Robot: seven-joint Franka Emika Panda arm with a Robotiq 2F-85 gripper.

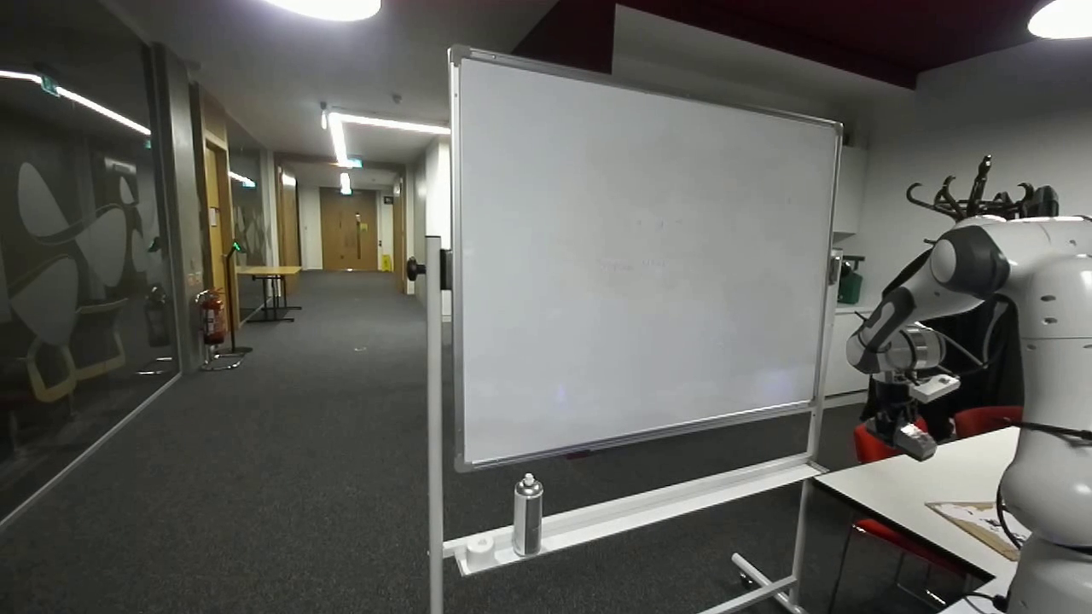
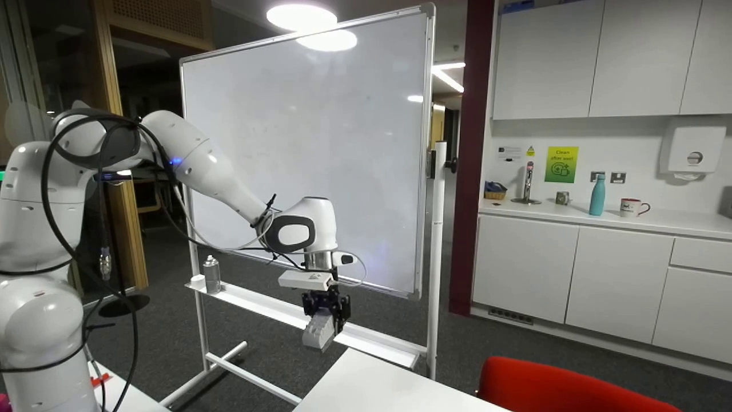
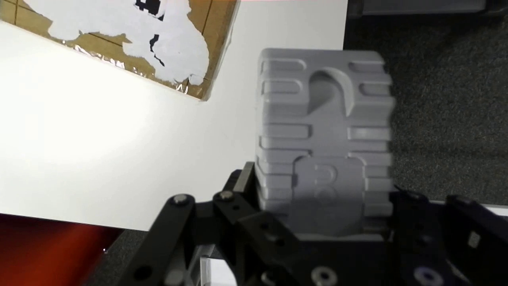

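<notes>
A ridged grey block, perhaps a whiteboard eraser, is gripped at its near end and juts out past the fingers in the wrist view. My gripper is shut on it and points downward, in front of the whiteboard's lower edge in exterior view 2. In exterior view 1 the same block hangs above the far end of the white table. The large whiteboard stands upright on its frame, nearly clean apart from some faint marks. The block does not appear to touch anything but my fingers.
A spray can and a white roll stand on the whiteboard's ledge. Torn cardboard lies on the table. Red chairs are beside it. Most of the tabletop in the wrist view is bare.
</notes>
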